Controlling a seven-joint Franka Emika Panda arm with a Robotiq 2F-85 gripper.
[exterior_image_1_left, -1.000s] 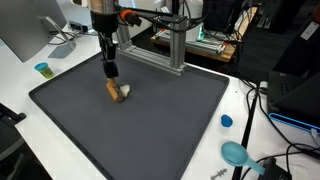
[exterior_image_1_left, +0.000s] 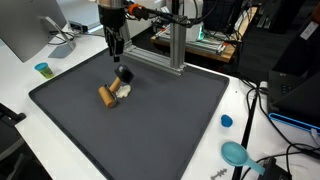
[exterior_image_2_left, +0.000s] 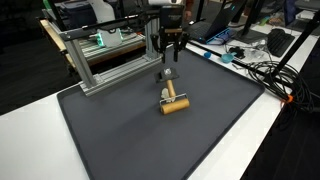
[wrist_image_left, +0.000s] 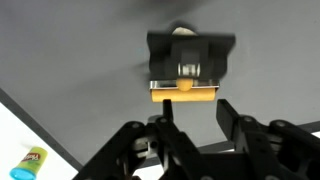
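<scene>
A wooden roller (exterior_image_2_left: 175, 105) lies on the dark mat, with its handle (exterior_image_2_left: 170, 88) slanting up toward a black piece (exterior_image_2_left: 168, 73). In the wrist view the roller (wrist_image_left: 184, 95) is sharp just past the fingertips, while the black piece (wrist_image_left: 215, 50) behind it is blurred. Exterior view 1 shows my gripper (exterior_image_1_left: 115, 56) hanging above the black piece (exterior_image_1_left: 124, 73). Its two fingertips (wrist_image_left: 163, 112) stand apart in the wrist view, bare mat showing between them. They pinch nothing.
Beside the roller lies a small pale piece (exterior_image_1_left: 124, 90). A green-and-yellow tub (exterior_image_1_left: 43, 69) stands past the mat's left edge. Off the mat's right side are a blue cup (exterior_image_1_left: 226, 121) and a teal object (exterior_image_1_left: 238, 155). The front of the mat is clear.
My gripper has risen from close over the roller. The black piece and more of the handle now show below it.
</scene>
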